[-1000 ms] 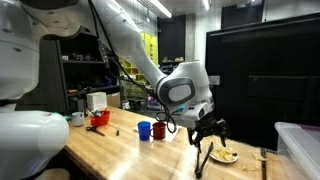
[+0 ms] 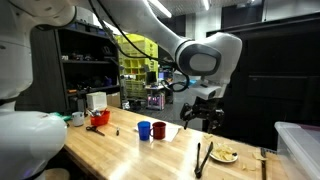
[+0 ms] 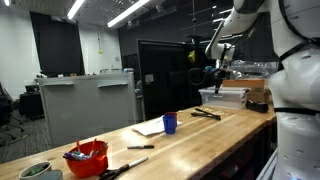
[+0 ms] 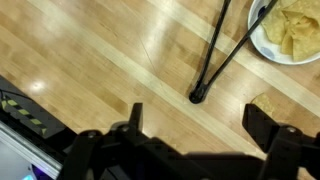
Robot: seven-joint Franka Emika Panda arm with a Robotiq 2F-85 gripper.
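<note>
Open and empty, my gripper looks down at the wooden table in the wrist view. Between and beyond its fingertips lies a pair of black tongs [image 4: 199, 94], the joined end toward the gripper and the arms reaching to the top edge. A white bowl of yellow chips [image 4: 296, 28] sits at the upper right, close to the tongs. In exterior view 1 the gripper [image 2: 200, 122] hangs above the table over the black tongs [image 2: 199, 165], with the chip bowl [image 2: 224, 154] behind and to the right.
A blue cup [image 2: 145, 130] and a dark red cup [image 2: 159, 130] stand left of the arm. Farther left is a red basket [image 2: 99, 117] of utensils. A translucent bin [image 2: 300, 145] stands at the right. The front middle of the table is clear.
The arm has risen, and the gripper is higher above the tongs and slightly farther left in exterior view 1. The tongs and bowl stay where they were.
</note>
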